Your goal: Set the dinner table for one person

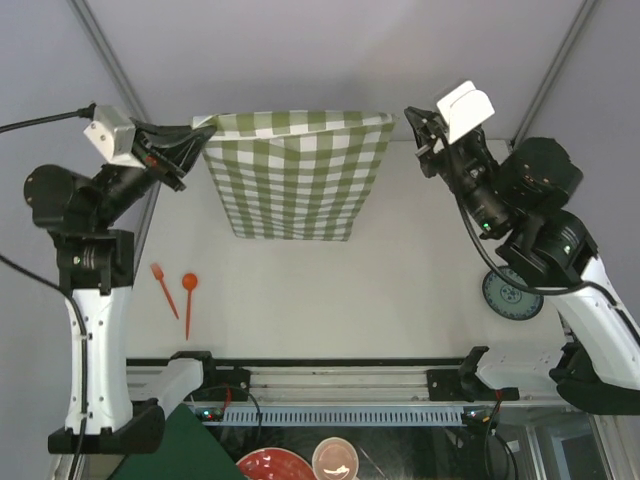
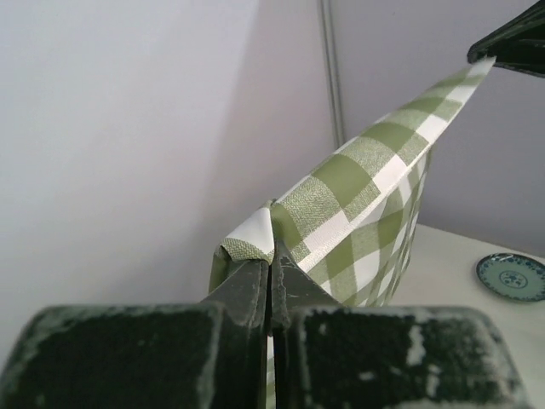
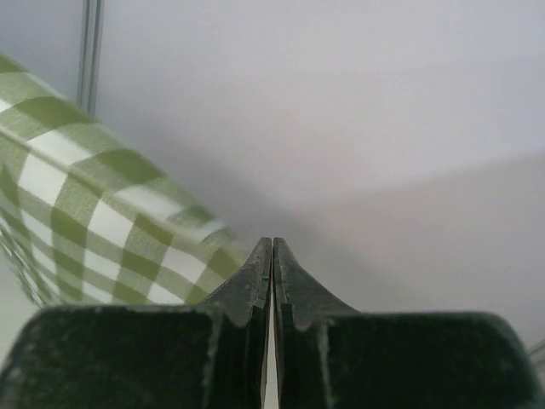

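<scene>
The green-and-white checked cloth [image 1: 290, 180] is stretched high between both arms, its lower part hanging down. My left gripper is shut on its left corner, and fabric bunches at the fingertips. The cloth's right corner ends right beside the tips of my right gripper, blurred in the right wrist view. That gripper is shut, with no fabric clearly showing between its tips. An orange fork [image 1: 164, 290] and an orange spoon [image 1: 189, 300] lie at the table's left. A blue-patterned plate [image 1: 505, 300] sits at the right, partly covered by the right arm.
The white table [image 1: 400, 290] is bare in the middle and front. Beyond its front edge are a red plate [image 1: 275, 465], a pinkish bowl [image 1: 335, 458] and a green sheet [image 1: 180, 450]. Walls stand behind and at both sides.
</scene>
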